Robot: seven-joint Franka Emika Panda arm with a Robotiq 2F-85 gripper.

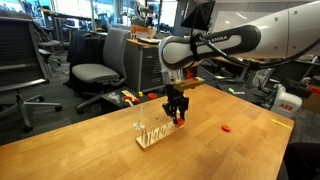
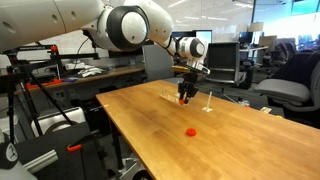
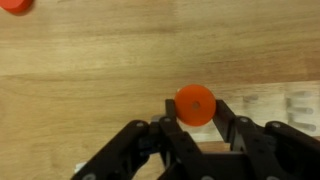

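Note:
In the wrist view an orange-red round piece (image 3: 195,104) sits between the fingertips of my gripper, which is shut on it. Exterior view 1 has the gripper (image 1: 178,112) low over the right end of a pale wooden rack (image 1: 156,136) with several upright pegs. The red piece (image 1: 180,122) shows just below the fingers there; whether it touches a peg I cannot tell. Part of the rack lies behind the fingers in the wrist view. A second red piece (image 1: 226,128) rests on the wooden table (image 1: 90,150), to the right of the rack.
A small white stand (image 1: 139,120) is just behind the rack. Several coloured items (image 1: 130,97) lie along the table's far edge, with an office chair (image 1: 100,70) beyond. The table is bare to the rack's left and in front of it.

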